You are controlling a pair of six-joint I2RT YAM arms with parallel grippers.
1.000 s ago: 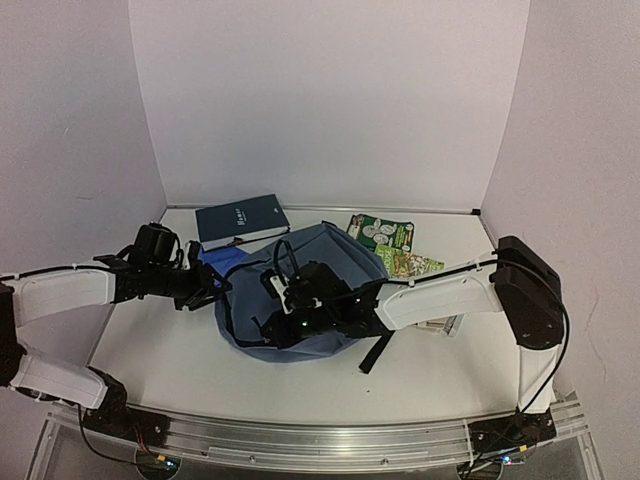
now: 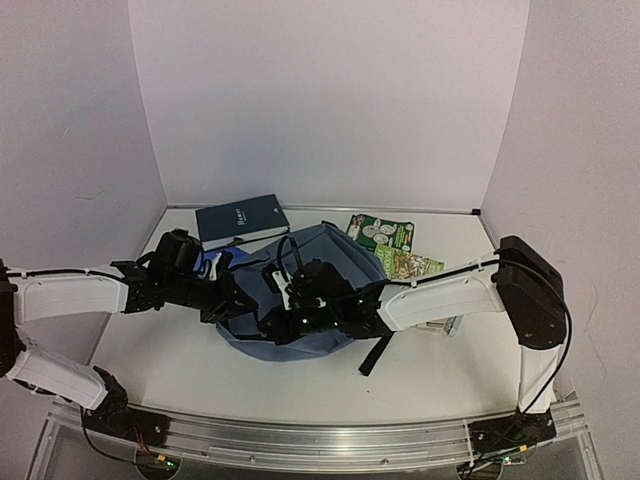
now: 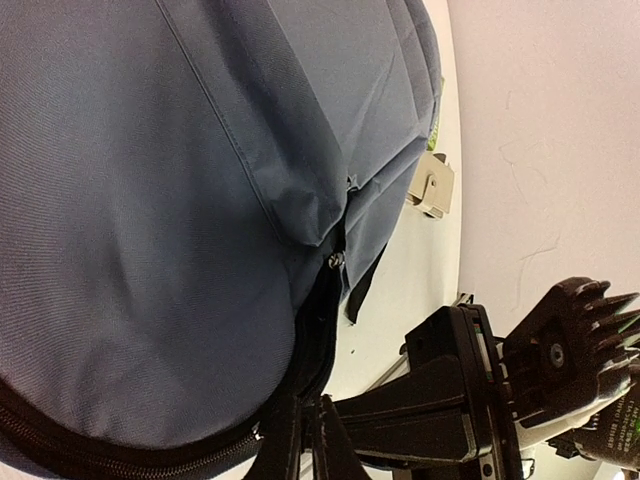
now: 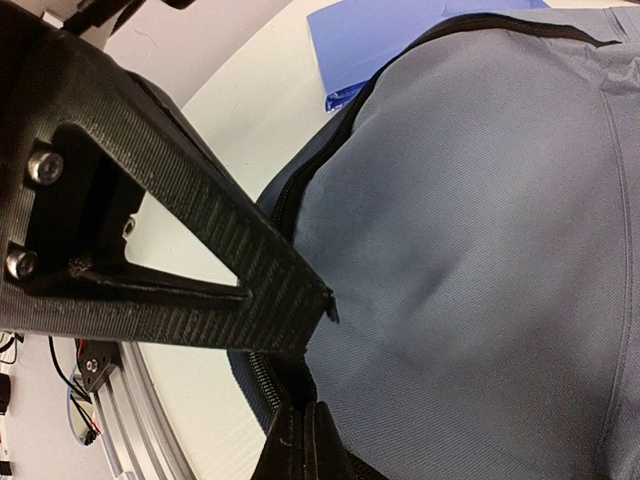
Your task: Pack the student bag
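The student bag, blue-grey with a black zip edge, lies mouth-open in the middle of the table. Above its near left edge, both grippers stand close together. The tips of my left gripper are at the black zip edge; its fingers look close together, but whether they have closed on the edge is unclear. My right gripper is shut at the front zip edge; I cannot make out how much fabric is between its fingers. Both arms cover part of the bag's mouth in the top view.
A dark blue book lies behind the bag at left, over a blue folder. Green booklets lie at the back right, with a beige case nearby. A black strap lies in front; the front table is mostly clear.
My left gripper has moved right and slightly forward, from the bag's left edge to beside the right gripper. The right arm and the bag look almost still.
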